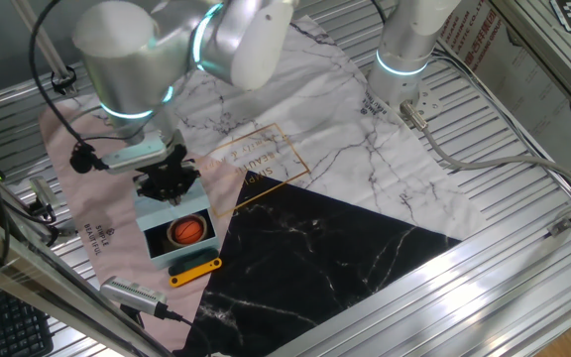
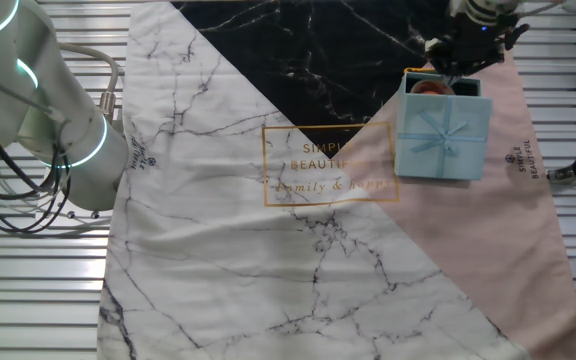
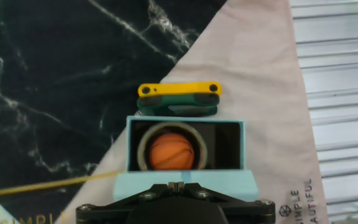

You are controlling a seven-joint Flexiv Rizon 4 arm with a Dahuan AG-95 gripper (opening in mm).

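Note:
A light blue gift box (image 3: 129,143) stands open on the pink part of the cloth. Inside it, an orange basketball-patterned ball (image 3: 171,152) rests within a pale round ring (image 3: 143,149); the rest of the interior is dark. The box's lid (image 2: 443,137), with a ribbon bow, covers the side away from the opening. My gripper is over the lid side, its fingertips together and nothing visible between them. From exterior view 1 the gripper (image 1: 175,200) appears right above or against the lid; whether it touches cannot be told.
A folding tool with yellow (image 3: 179,89) and green (image 3: 179,104) handles lies close beside the box's open side. Black and white marble-print cloth (image 1: 335,248) is clear. My arm's base (image 1: 399,84) and a silver device (image 1: 134,296) stand at the edges.

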